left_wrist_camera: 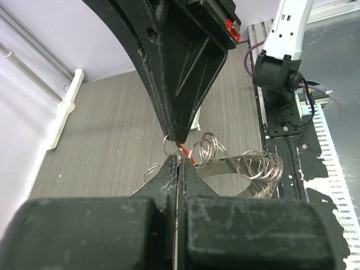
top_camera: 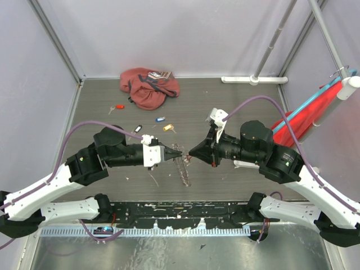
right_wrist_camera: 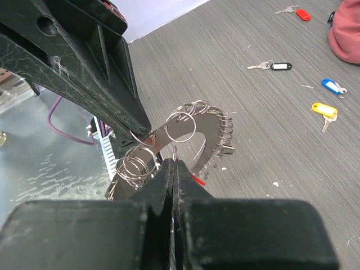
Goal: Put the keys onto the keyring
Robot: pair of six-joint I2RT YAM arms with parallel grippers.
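A bent metal strip carrying several wire rings [left_wrist_camera: 207, 147] hangs below the fingertips; it also shows in the top view [top_camera: 183, 173]. My left gripper [top_camera: 180, 153] is shut, with a thin wire ring [right_wrist_camera: 134, 136] at its tip. Close to its right, my right gripper [top_camera: 190, 154] is shut as well, and a small wire ring [left_wrist_camera: 164, 147] sticks out at its tip. A thin red piece [right_wrist_camera: 198, 180] shows beside the strip. On the table lie tagged keys: yellow [right_wrist_camera: 324, 110], blue [right_wrist_camera: 334, 86], black [right_wrist_camera: 281, 66] and red [right_wrist_camera: 302, 14].
A dark red cloth bag [top_camera: 147, 90] lies at the back of the table. Red fabric [top_camera: 309, 119] hangs on a rack at the right, whose white foot [top_camera: 236, 80] rests on the table. The back right of the tabletop is clear.
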